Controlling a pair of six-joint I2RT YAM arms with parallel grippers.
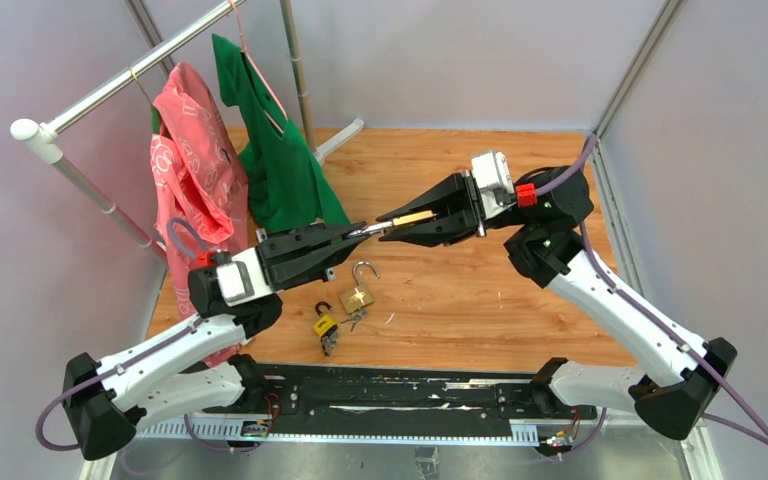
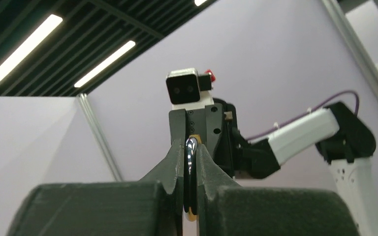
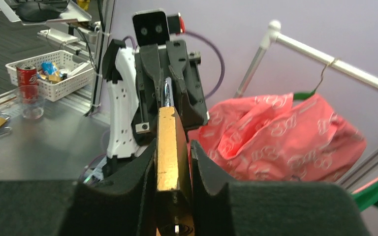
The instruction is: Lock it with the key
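Observation:
A brass padlock (image 1: 410, 220) is held in the air between the two grippers. My right gripper (image 1: 405, 226) is shut on its brass body (image 3: 170, 147); its silver shackle (image 2: 191, 147) points into my left gripper (image 1: 358, 233), which is shut on it. The shackle's state is hard to tell. On the board below lie an open brass padlock (image 1: 356, 297), a yellow padlock (image 1: 325, 324) and keys (image 1: 354, 318) at the middle front.
A rail (image 1: 140, 62) with a pink cloth (image 1: 195, 170) and a green garment (image 1: 280, 175) stands at the left, close behind the left arm. The board's right half below the right arm is largely clear.

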